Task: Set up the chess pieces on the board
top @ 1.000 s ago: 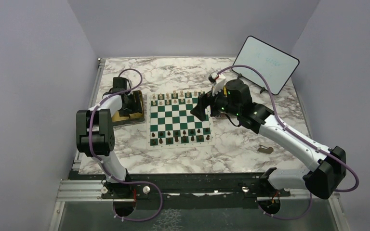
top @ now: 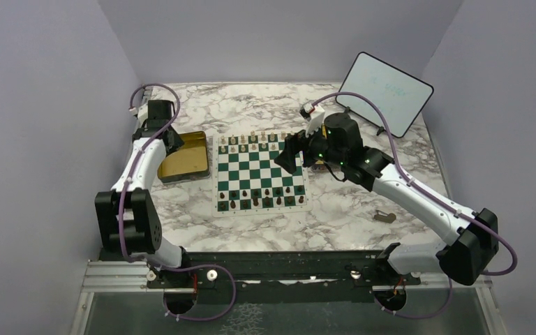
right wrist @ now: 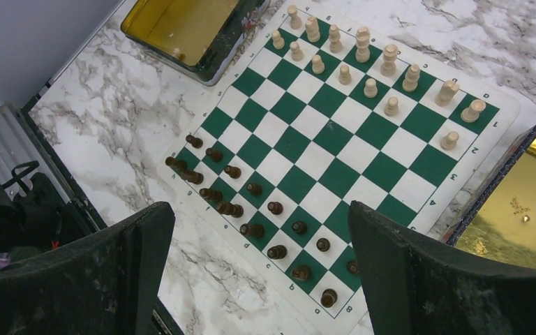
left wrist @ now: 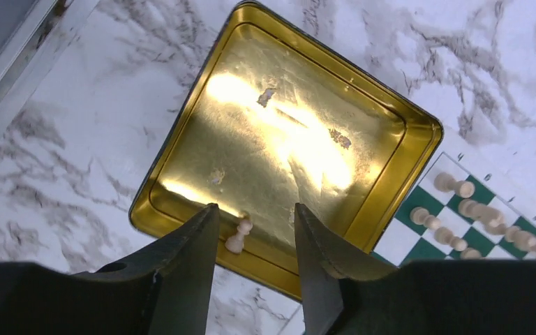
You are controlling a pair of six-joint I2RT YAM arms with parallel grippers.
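The green and white chessboard (top: 257, 167) carries white pieces (right wrist: 389, 61) along its far side and dark pieces (right wrist: 252, 229) along its near side. A gold tray (top: 187, 160) lies left of the board; in the left wrist view one pale piece (left wrist: 238, 237) lies on its side in it. My left gripper hangs over that tray, fingers apart with nothing visible between them. My right gripper is open above the right part of the board, nothing between its fingers.
A second gold tray (right wrist: 513, 202) sits right of the board, partly under the right arm. A whiteboard (top: 384, 92) stands at the back right, and a small brown object (top: 384, 217) lies at the front right. The back of the table is clear in the middle.
My left arm has risen and drawn back leftward from inside the tray, uncovering more of it. The right arm shifted only very slightly; the board looks the same.
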